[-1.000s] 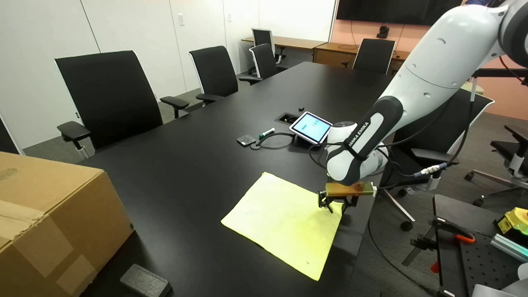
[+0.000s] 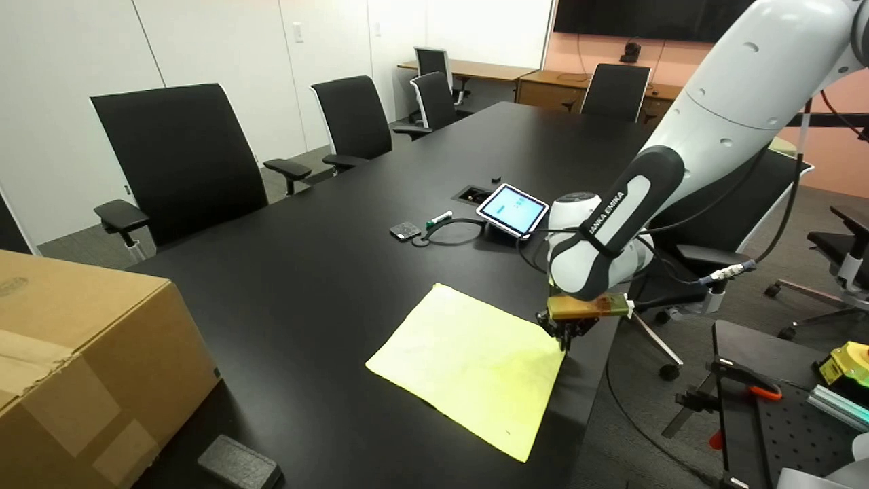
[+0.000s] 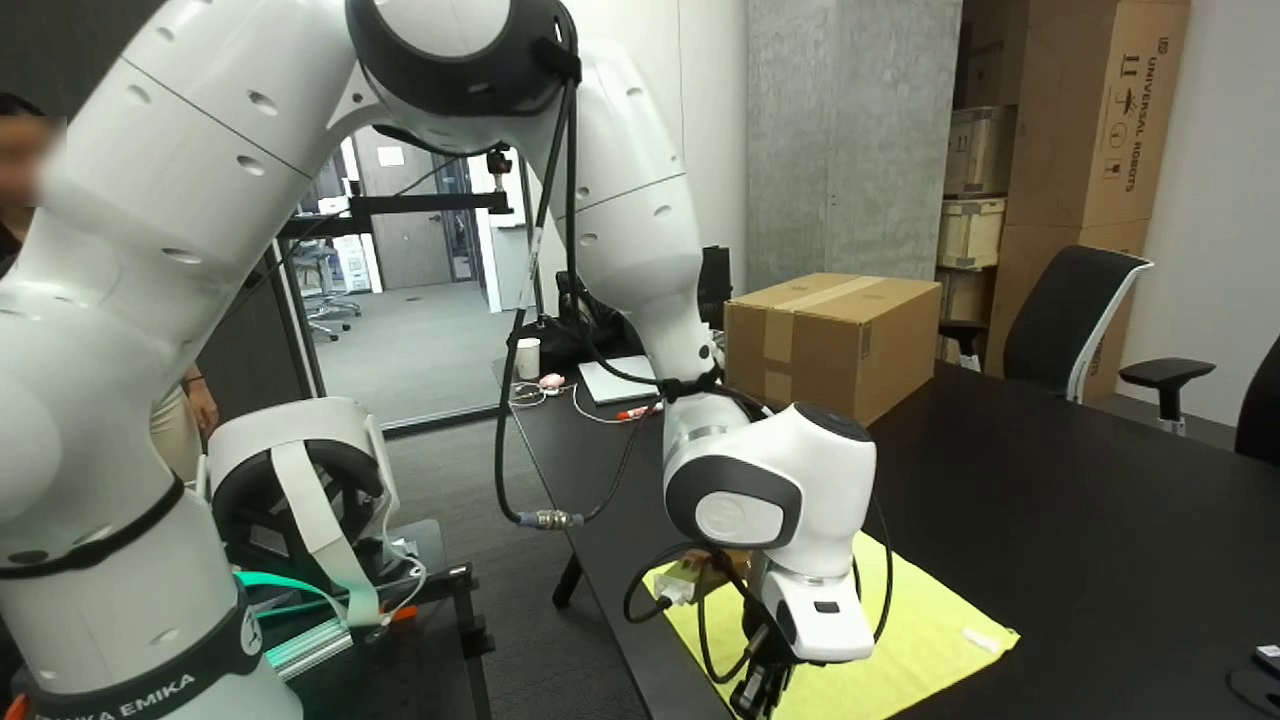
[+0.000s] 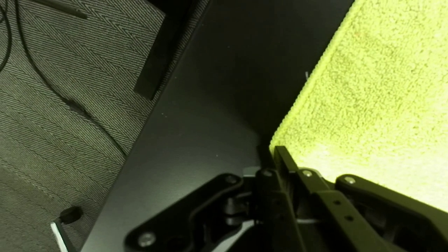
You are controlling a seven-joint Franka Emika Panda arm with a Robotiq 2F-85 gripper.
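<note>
A yellow cloth (image 2: 472, 363) lies flat on the black table; it also shows in exterior view 2 as a yellow cloth (image 3: 924, 624), partly behind the arm. My gripper (image 2: 563, 346) points down at the cloth's corner nearest the table edge. In the wrist view the gripper has its fingers drawn close together, with the tips right at the cloth corner (image 4: 289, 136). Whether any fabric is pinched between them is hidden by the fingers.
A cardboard box (image 2: 98, 367) and a dark eraser-like block (image 2: 238, 463) sit at the near left. Beyond the cloth are a tablet (image 2: 513, 210), a green marker (image 2: 439, 219) and cables. The table edge (image 4: 145, 126) runs close beside the gripper. Left of the cloth, the tabletop is bare.
The fingers, spread wide a second ago, have come together. The arm has shifted slightly right, towards the table edge. The cloth lies almost as before, its left corner a touch further right.
</note>
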